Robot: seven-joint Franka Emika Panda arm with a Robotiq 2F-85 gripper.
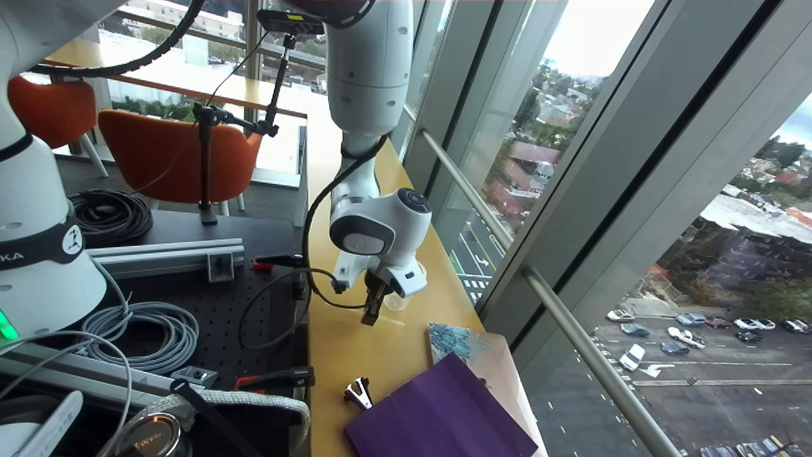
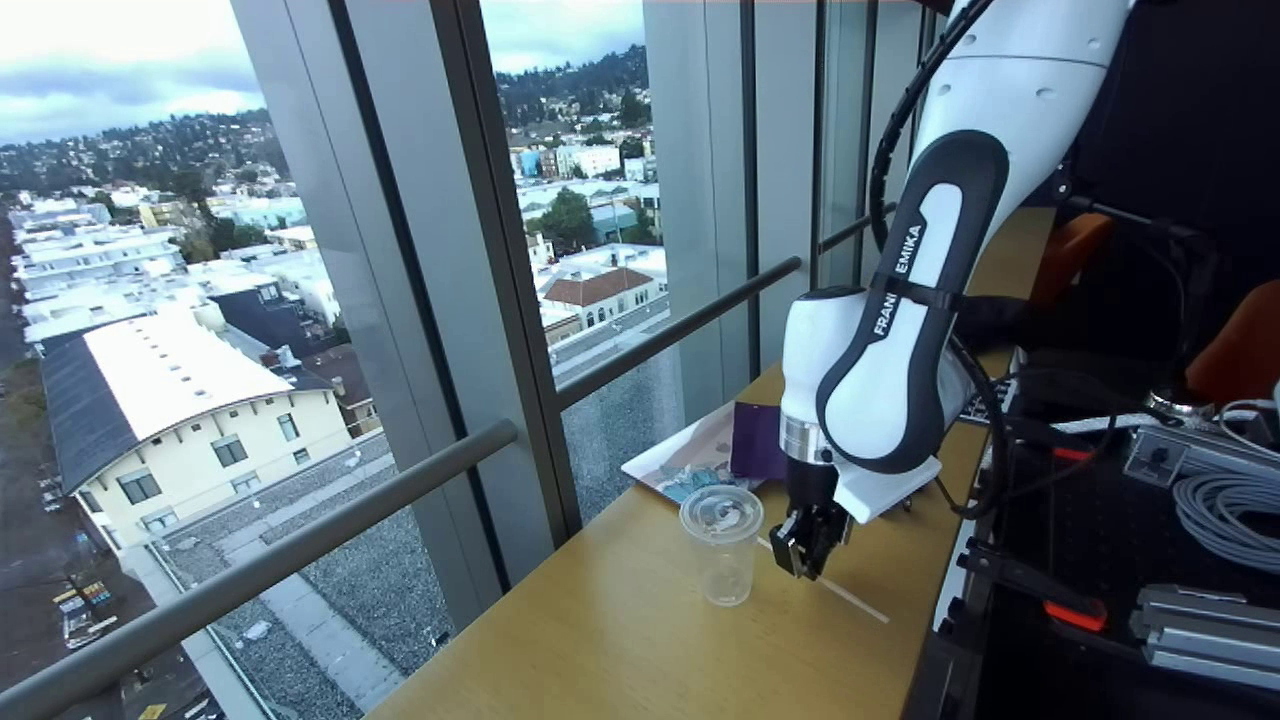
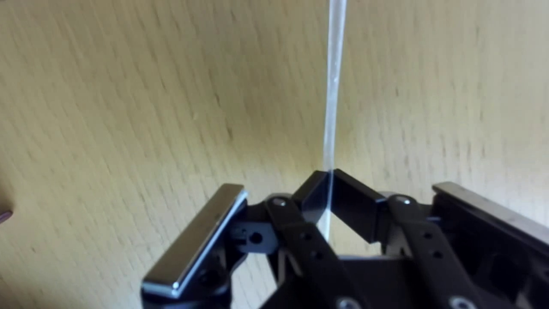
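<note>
A thin translucent straw (image 3: 334,77) runs between my gripper's fingertips in the wrist view, and my gripper is shut on it. In exterior view 2 the straw (image 2: 854,600) sticks out on both sides of my gripper (image 2: 810,558), over the wooden table. A clear plastic cup with a domed lid (image 2: 725,554) stands upright on the table, just to the left of the gripper there. From exterior view 1, my gripper (image 1: 371,313) hides part of the cup (image 1: 396,301), and the straw shows only faintly.
A purple folder (image 1: 445,411) lies partly over a patterned flat sheet (image 1: 487,350) near the window side. A small black-and-white tool (image 1: 359,393) rests beside the folder. Dark equipment table (image 1: 221,304) with coiled cables borders the wooden table (image 2: 600,648), whose front part is clear.
</note>
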